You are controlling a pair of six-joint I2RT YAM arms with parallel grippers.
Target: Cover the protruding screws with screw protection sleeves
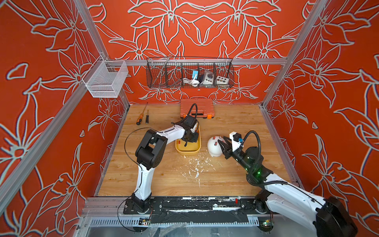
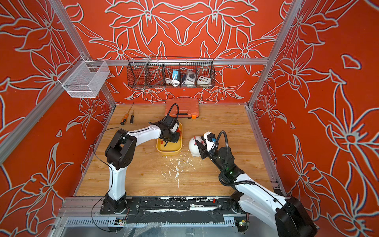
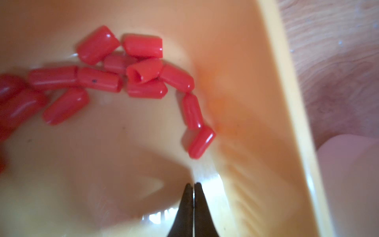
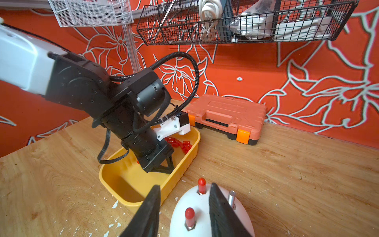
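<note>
In the left wrist view several red sleeves [image 3: 144, 70] lie inside the yellow tray [image 3: 290, 118]. My left gripper points down into that tray, shut, with nothing visible between its fingers; the closest sleeve [image 3: 202, 142] lies just beyond its tips. Right of the tray stands a white dome [image 1: 214, 147]. From the right wrist view, two of its screws wear red sleeves, one at the front [image 4: 189, 217] and one behind [image 4: 202, 185]. A bare metal screw [image 4: 231, 198] shows at its right. My right gripper is open beside the dome, its fingers apart and empty.
An orange case [image 4: 233, 114] sits behind the tray. Two screwdrivers [image 1: 141, 116] lie at the table's back left. White flakes [image 1: 197, 169] litter the table in front of the tray. The table's right side is clear behind the right arm.
</note>
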